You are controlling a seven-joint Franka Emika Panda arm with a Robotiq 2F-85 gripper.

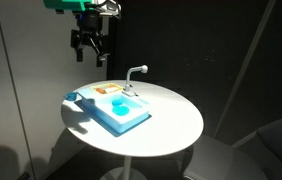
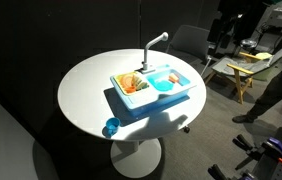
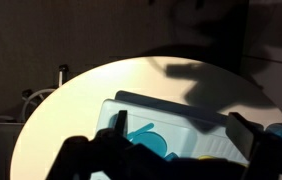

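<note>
High above the round white table (image 1: 171, 125), my gripper (image 1: 90, 60) hangs open, its fingers wide apart with nothing between them. Below it a toy sink (image 1: 128, 122), white with a light blue base, stands on the table. Blue dishes (image 2: 163, 86) lie in its basin, and a white faucet (image 1: 133, 75) rises at its back. An orange-yellow rack (image 1: 108, 88) sits at one end of the sink. A small blue cup (image 2: 111, 127) rests on the bare tabletop near the edge. In the wrist view the sink (image 3: 171, 118) shows partly behind the dark fingers.
A dark chair (image 1: 251, 150) stands right of the table in exterior view 1. Exterior view 2 shows a wooden-armed chair (image 2: 243, 70) farther back. Much of the tabletop around the sink is clear.
</note>
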